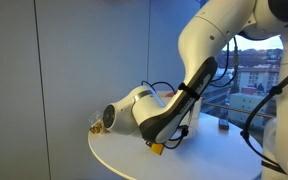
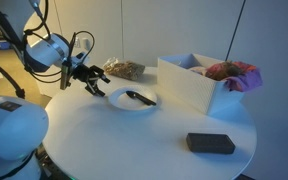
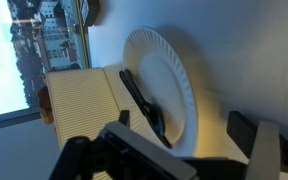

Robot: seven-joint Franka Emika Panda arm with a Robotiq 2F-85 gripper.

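Note:
In exterior view 2, a white plate [image 2: 117, 101] lies on the round table, with a black knife-like object [image 2: 141, 98] resting on it. My gripper [image 2: 97, 82] is at the plate's left edge, pointing down. From the wrist, the ribbed rim of the plate [image 3: 181, 62] and the slim black object [image 3: 142, 104] show ahead of the fingers. A wide gap separates the two dark fingers of my gripper, and nothing shows between them. Exterior view 1 hides the plate and the fingers behind the arm.
A white box [image 2: 191, 90] with pink cloth [image 2: 248, 80] stands behind the plate. The dark block [image 2: 210, 143] lies front right, and a bag of brown pieces [image 2: 124, 70] sits at the back. Bare table lies in front of the plate.

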